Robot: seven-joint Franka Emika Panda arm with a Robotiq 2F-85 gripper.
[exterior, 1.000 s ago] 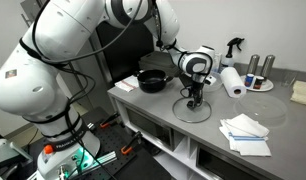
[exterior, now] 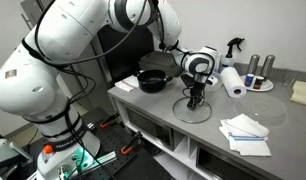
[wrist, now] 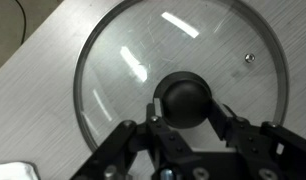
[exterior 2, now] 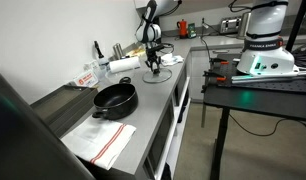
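A round glass lid (wrist: 108, 60) with a metal rim lies on the grey counter, its black knob (wrist: 183, 98) facing up. In the wrist view the knob sits between the fingertips of my gripper, which is shut on it. Exterior view 1 has the gripper (exterior: 193, 103) pointing straight down over the lid (exterior: 183, 113). Whether the lid touches the counter all round cannot be told. A black pot (exterior 2: 115, 100), open at the top, stands farther along the counter.
Folded white cloths (exterior: 245, 135) lie near the front edge, and a white towel (exterior 2: 106, 142) lies beside the pot. A second clear lid (exterior: 261, 107), a paper roll (exterior: 232, 80) and metal canisters (exterior: 253, 80) are on the right. Counter between lid and pot is clear.
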